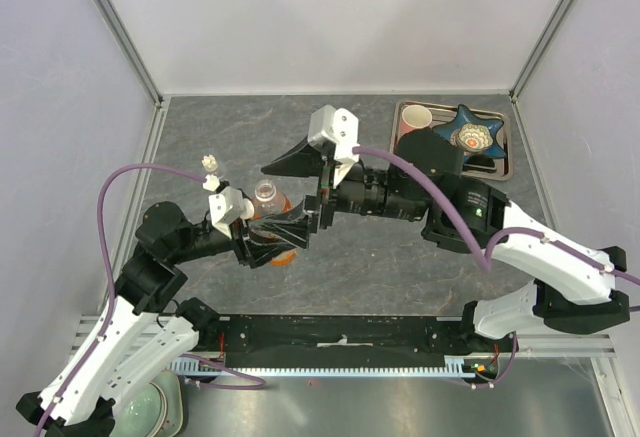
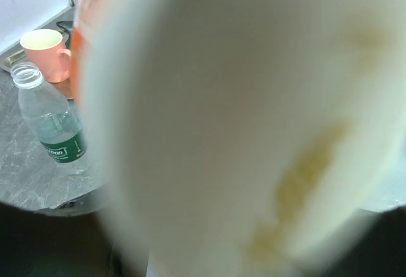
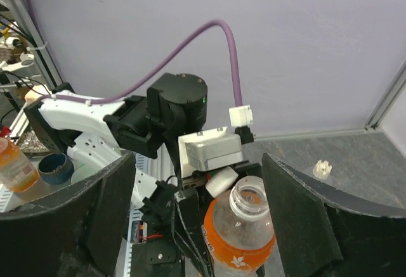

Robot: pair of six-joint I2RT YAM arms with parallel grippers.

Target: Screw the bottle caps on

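The orange bottle (image 3: pixel 238 232) stands upright in my left gripper (image 1: pixel 268 242), its threaded mouth bare in the right wrist view. Its white cap lies tipped beside the mouth, against the left gripper's housing; a very close, blurred white shape (image 2: pixel 228 112) fills most of the left wrist view. My right gripper (image 1: pixel 291 190) is open above the bottle, nothing between its fingers. A clear green-labelled bottle (image 2: pixel 54 125) stands uncapped in the left wrist view.
A tray (image 1: pixel 502 170) at the back right holds a pink mug (image 1: pixel 415 117) and a blue star-shaped dish (image 1: pixel 455 122). Grey tabletop (image 1: pixel 380 267) is clear at centre front. Plates (image 1: pixel 140 412) sit at the lower left.
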